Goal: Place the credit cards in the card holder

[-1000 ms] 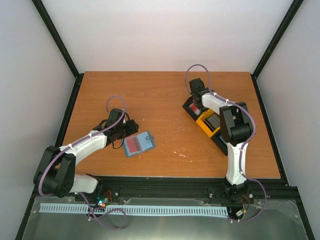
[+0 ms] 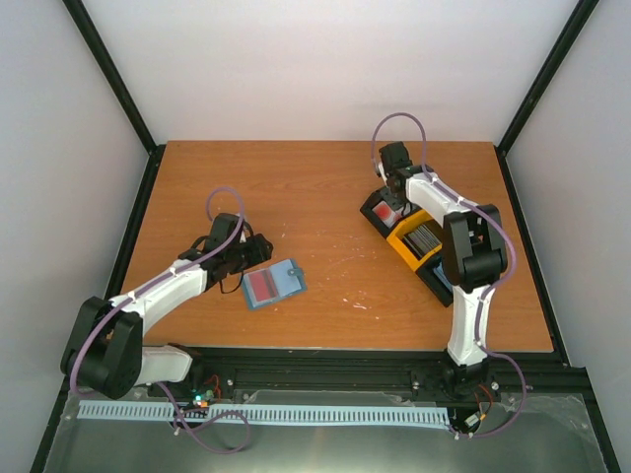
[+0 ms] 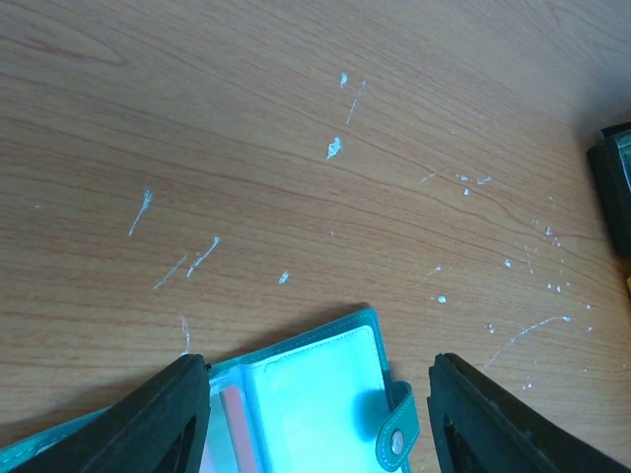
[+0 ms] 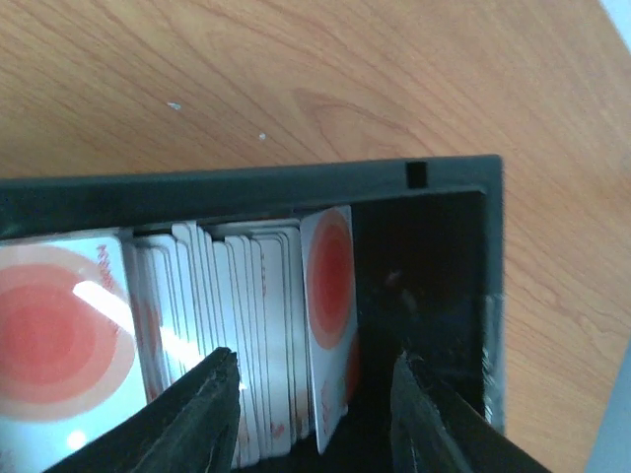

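Flat on the table lies the light-blue card holder (image 2: 286,280), its strap with a snap at the right; the left wrist view shows the holder's clear panel (image 3: 314,394). Over it my left gripper stands open, nothing between its fingers. A row of white-edged credit cards (image 4: 237,325) stands in a black box (image 4: 296,187). One card with a red circle (image 4: 330,286) leans apart at the row's right end. Above that leaning card my right gripper is open, a finger to each side of it. Another red-circled card (image 4: 59,325) faces up at left.
A yellow compartment (image 2: 401,246) with more cards adjoins the black one, and a further dark section (image 2: 434,281) follows toward the front. Bare tabletop (image 2: 325,217) lies between the holder and the boxes.
The right arm has risen and shifted slightly right and back. The left arm has barely moved; the holder lies still.
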